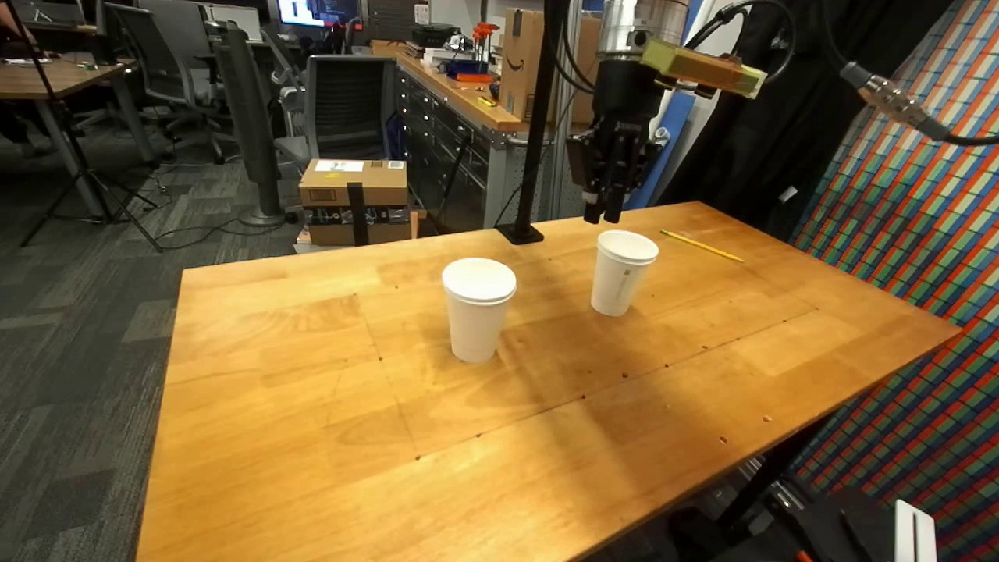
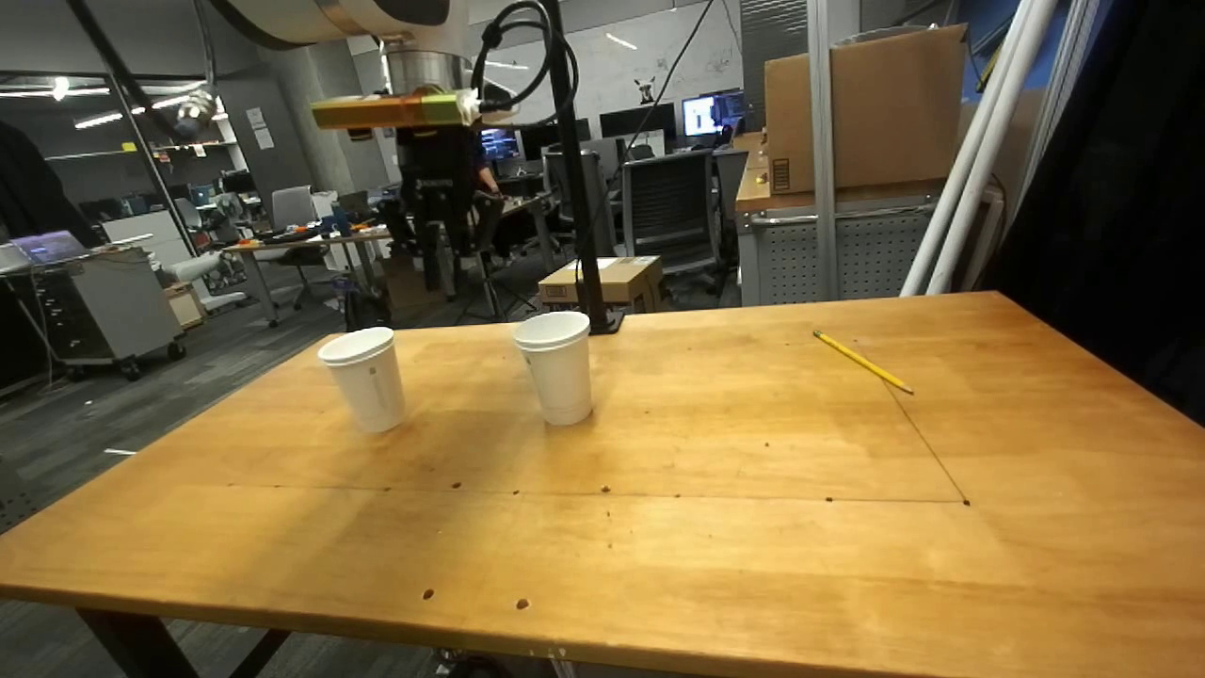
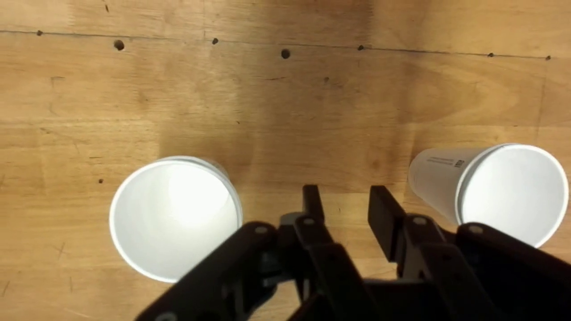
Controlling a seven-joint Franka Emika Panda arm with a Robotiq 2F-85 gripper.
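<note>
Two white paper cups stand apart on the wooden table. In exterior view 1 one cup [image 1: 478, 323] is near the middle, and the other cup [image 1: 620, 279] is farther right, just below my gripper [image 1: 604, 215]. The wrist view looks into the right-hand cup [image 3: 175, 219], which appears on the left there, with the other cup [image 3: 444, 176] on the right. My gripper is open above the table between them, its gap empty. In exterior view 2 the gripper [image 2: 441, 277] hangs higher than both cup rims.
A yellow pencil [image 1: 702, 245] lies behind and right of the cups. A black post [image 1: 520, 233] stands at the table's back edge. The front and left of the table [image 1: 309, 449] are clear.
</note>
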